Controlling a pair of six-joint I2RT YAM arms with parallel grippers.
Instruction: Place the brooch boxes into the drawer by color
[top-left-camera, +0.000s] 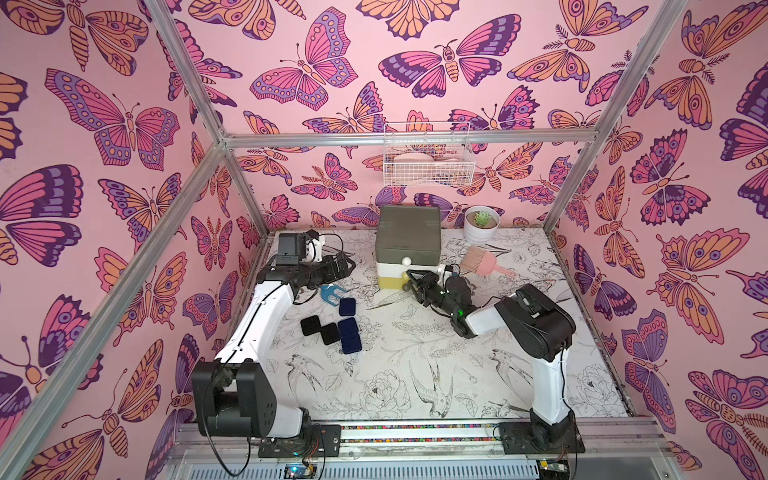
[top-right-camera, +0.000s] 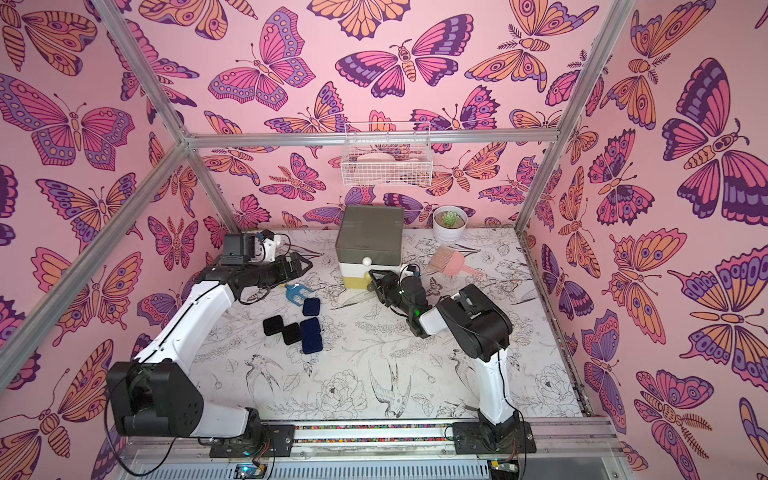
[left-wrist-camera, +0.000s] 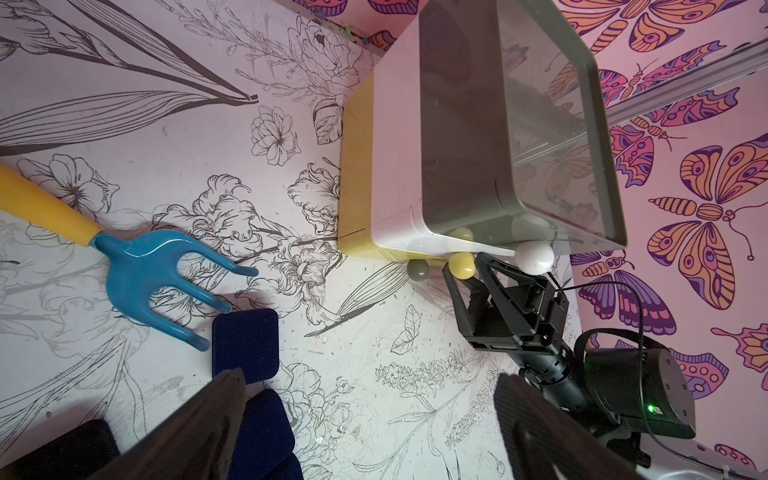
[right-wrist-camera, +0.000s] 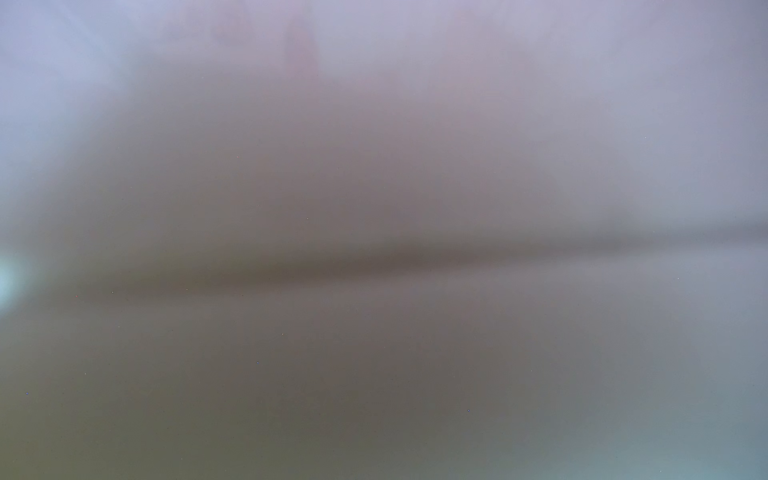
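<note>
A small drawer unit (top-left-camera: 408, 232) with a grey top, white middle and yellow bottom stands at the back centre, with white and yellow knobs (left-wrist-camera: 461, 265). My right gripper is at the yellow knob, part open; whether it grips it, I cannot tell. Its wrist view is a blur. Navy boxes (top-left-camera: 349, 336) and black boxes (top-left-camera: 310, 325) lie on the table left of centre. My left gripper hangs open over the left side of the table, nothing between its fingers.
A blue toy fork (left-wrist-camera: 152, 272) lies beside the boxes. A pink brush (top-left-camera: 480, 261) and a potted plant (top-left-camera: 481, 232) are right of the unit. The front middle of the table is clear.
</note>
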